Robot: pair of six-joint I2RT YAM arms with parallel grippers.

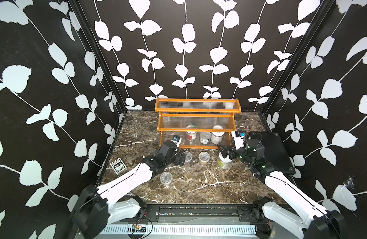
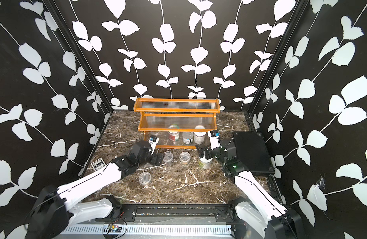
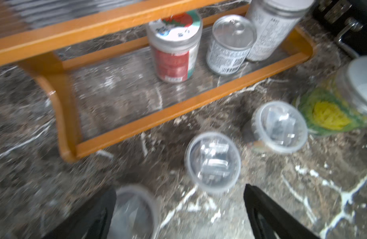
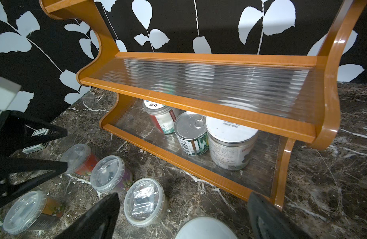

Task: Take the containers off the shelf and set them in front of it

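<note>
The orange wooden shelf point(image 1: 197, 101) holds a red-labelled jar point(image 3: 173, 59), a ring-pull can point(image 3: 227, 51) and a taller white-lidded canister point(image 4: 230, 147) on its bottom tier. Which is the seed jar, I cannot tell. My left gripper is open above small lidded cups in front of the shelf's left part, with nothing held. My right gripper is open over the large white-lidded jar point(image 1: 224, 161) at the front right of the shelf, with nothing held.
Several small cups, including a central one point(image 1: 204, 157), stand on the marble counter. A small box point(image 1: 118, 166) lies at the left. A black flat object point(image 2: 253, 153) occupies the right side. The front middle is mostly clear.
</note>
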